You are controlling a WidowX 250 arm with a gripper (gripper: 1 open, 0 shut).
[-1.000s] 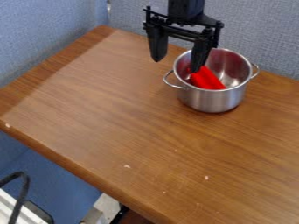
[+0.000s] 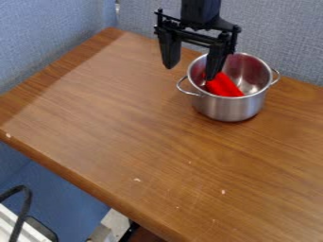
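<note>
My black gripper (image 2: 192, 54) hangs at the top middle, its two fingers spread wide and open, with the right finger over the upper left part of a steel pot (image 2: 228, 109). Inside the pot lies a red object (image 2: 225, 86), partly behind that finger in this view. Nothing shows held between the fingers.
The wooden table (image 2: 113, 142) is clear to the left of and in front of the pot. A blue-grey wall stands behind. The table's left edge drops to a blue surface, where a black cable (image 2: 19, 213) shows at the lower left.
</note>
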